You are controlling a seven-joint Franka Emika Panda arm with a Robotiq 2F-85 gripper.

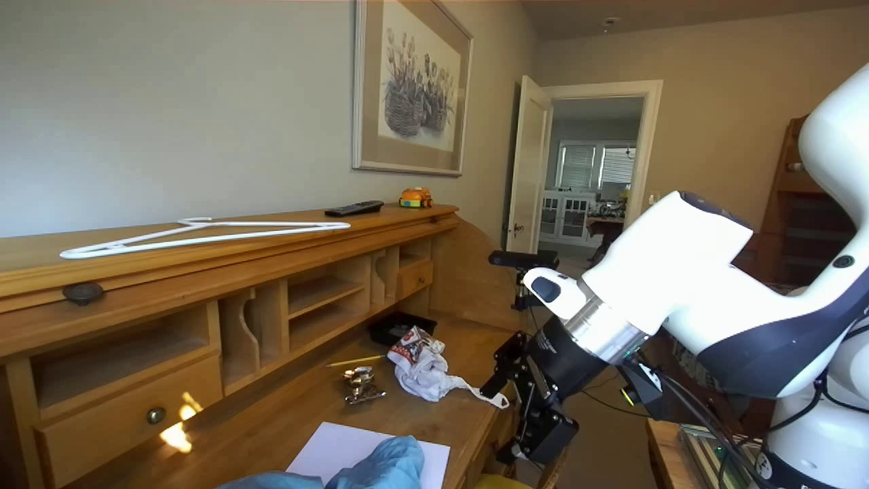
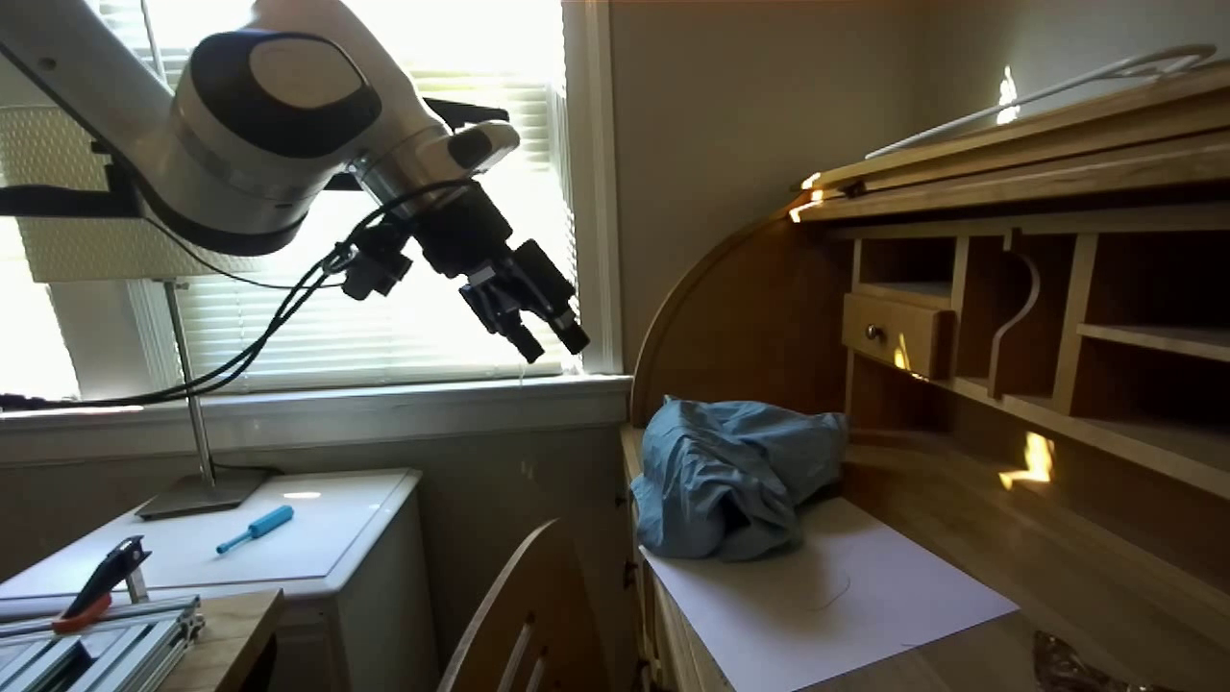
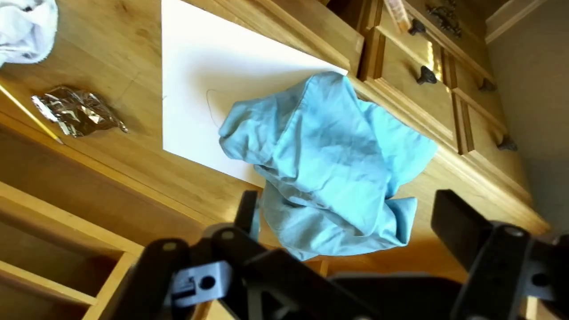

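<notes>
A crumpled blue cloth lies partly over a white sheet of paper on the desk. In exterior view 2 the same cloth sits heaped at the desk's end, beside the curved side panel. My gripper is in the air in front of the window, higher than the cloth and off to its left in that view. Its fingers stand wide apart in the wrist view, with nothing held. From exterior view 1, the gripper appears to the right of the desk's front edge.
On the desk are crumpled foil, a yellow pencil, a white cloth and a black tray. Cubbyholes line the desk's back. A white hanger rests on top. A wooden chair stands before the desk.
</notes>
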